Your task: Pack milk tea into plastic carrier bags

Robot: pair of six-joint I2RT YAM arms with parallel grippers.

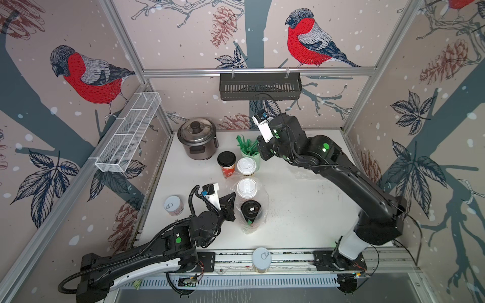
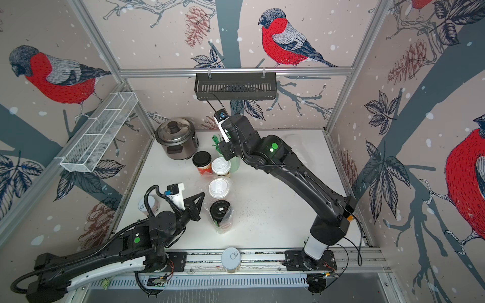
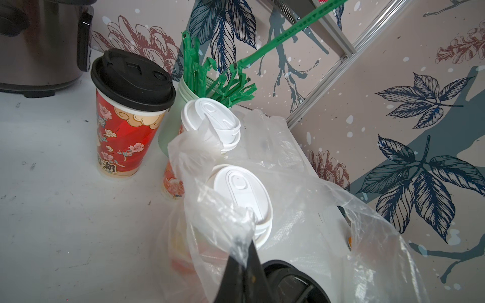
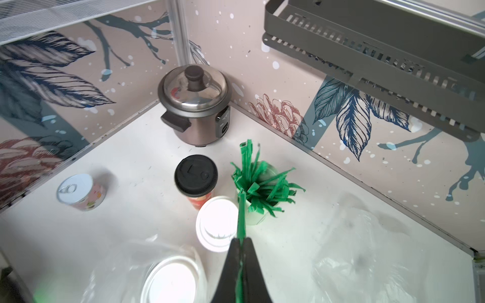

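My left gripper is shut on the edge of a clear plastic bag (image 3: 298,186); the film bunches at its fingertips. Inside the bag stand a white-lidded cup (image 1: 247,188) and a black-lidded cup (image 1: 250,210). Behind them, a white-lidded cup (image 1: 246,165) and a red cup with a black lid (image 3: 132,111) stand on the table. High over the back of the table, my right gripper is shut on a green straw (image 4: 242,212). Below it, more green straws (image 4: 262,189) fill a pale green holder (image 4: 255,218).
A steel cooker (image 1: 197,139) stands at the back left, a can (image 1: 173,205) at the left. Another clear plastic bag (image 4: 363,247) lies at the right. Overhead at the back hangs a dark rack (image 1: 260,88). The table's front right is clear.
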